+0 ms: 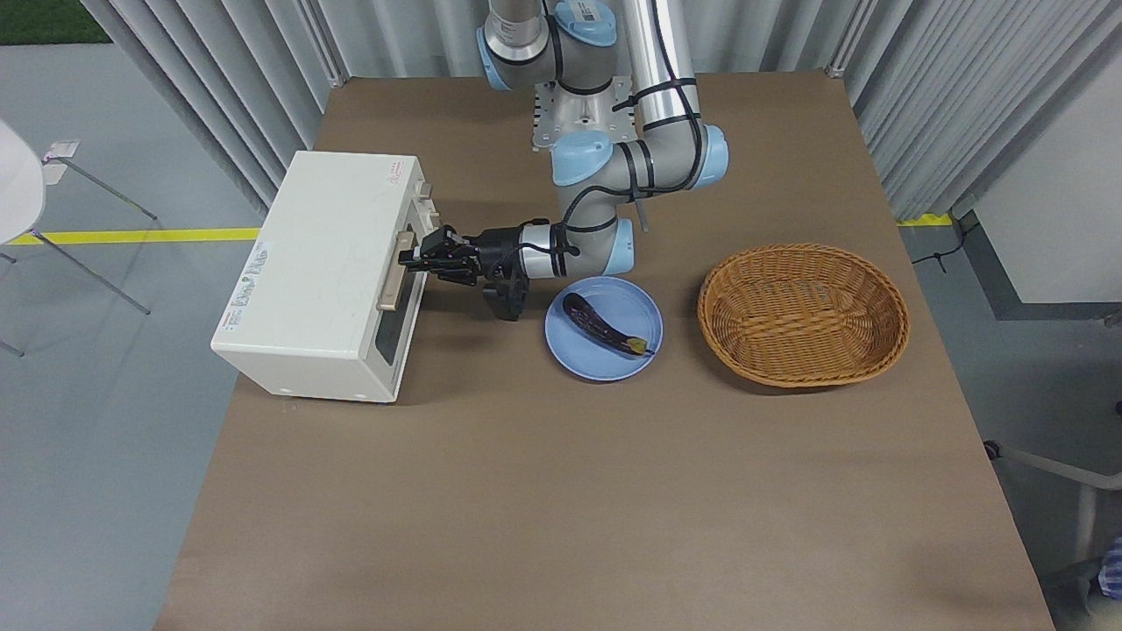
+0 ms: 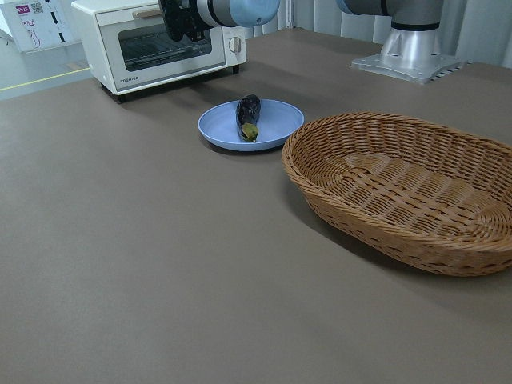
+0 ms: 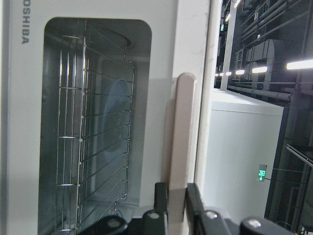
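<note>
A white toaster oven [image 1: 305,263] stands on the left of the table with its door closed. My gripper [image 1: 410,258] is at the front of the oven door. In the wrist view my gripper has the light door handle [image 3: 182,127] between its fingers, which look shut on it. A dark eggplant [image 1: 595,321] lies on a blue plate [image 1: 600,365] to the right of the oven, below the arm.
A wicker basket [image 1: 802,315] sits right of the plate. The front of the brown table [image 1: 589,505] is clear. The arm's base is at the back of the table.
</note>
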